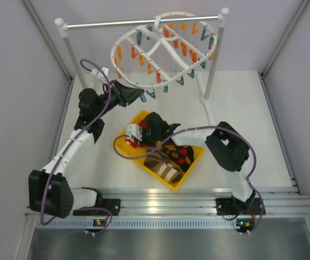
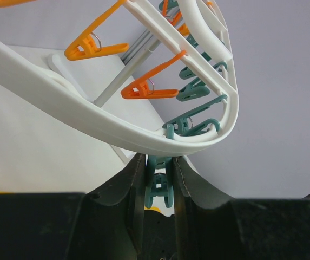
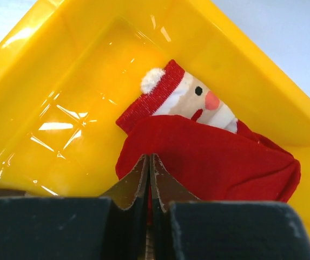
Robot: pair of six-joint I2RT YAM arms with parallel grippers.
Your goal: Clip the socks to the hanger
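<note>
My left gripper is shut on a teal clip at the lower rim of the round white hanger, which hangs from a rail with orange and teal clips. My right gripper is shut and points down into the yellow bin, over a red sock with a Santa face; whether anything thin is between its fingertips does not show. In the top view, brown-striped socks and a dark red-patterned sock also lie in the bin.
The white stand's right post rises behind the bin. The white board is clear to the right of the bin, and a strip at its left is free beside the left arm.
</note>
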